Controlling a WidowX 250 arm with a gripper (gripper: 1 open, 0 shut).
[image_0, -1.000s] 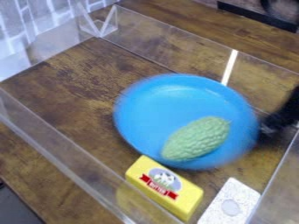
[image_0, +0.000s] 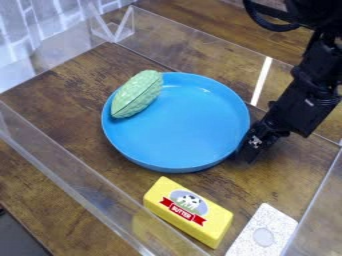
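A blue plate (image_0: 181, 130) lies on the wooden surface, with a green textured oval vegetable (image_0: 136, 94) resting on its upper-left part. My black gripper (image_0: 257, 140) is low at the plate's right edge, beside it; its fingers are dark and I cannot tell how far apart they are or whether anything is between them.
A yellow butter box (image_0: 187, 210) lies below the plate, near a white speckled block (image_0: 261, 235) at lower right. Clear walls enclose the area. Bare wood (image_0: 67, 100) shows left of the plate.
The vegetable went from the plate's lower right to its upper left, and the plate shifted slightly left and up. My arm came in from the right and has most recently edged leftward.
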